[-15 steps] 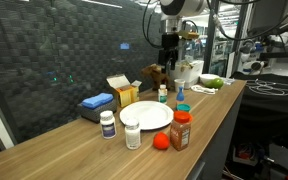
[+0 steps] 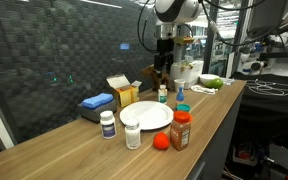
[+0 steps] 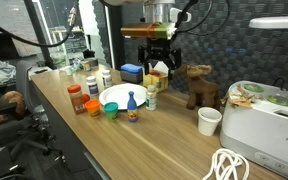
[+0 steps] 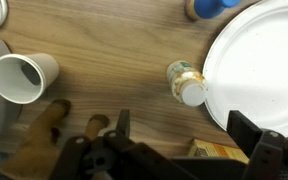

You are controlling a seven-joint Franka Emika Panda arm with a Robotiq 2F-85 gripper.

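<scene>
My gripper is open above the table, with nothing between its fingers. A small bottle with a white cap (image 4: pixel 192 93) stands a little ahead of the fingertips in the wrist view, apart from them. In the second exterior view that bottle (image 3: pixel 151 99) is upright beside the white plate (image 3: pixel 106 97), below my gripper (image 3: pixel 164 56). A blue bottle (image 3: pixel 132 110) stands near it on the table. The plate (image 4: pixel 269 65) looks empty and fills the right of the wrist view.
A white cup (image 3: pixel 209 122) and a brown toy animal (image 3: pixel 200 88) stand to one side. Beyond the plate are a yellow box (image 2: pixel 122 92) and a blue item (image 2: pixel 97 101). Several jars, a tomato (image 2: pixel 161 141), an orange cup and a teal cup crowd the plate's other side. Open wood lies at the front left.
The arm has come slightly lower and to the left in the first exterior view. The objects on the table have not visibly moved.
</scene>
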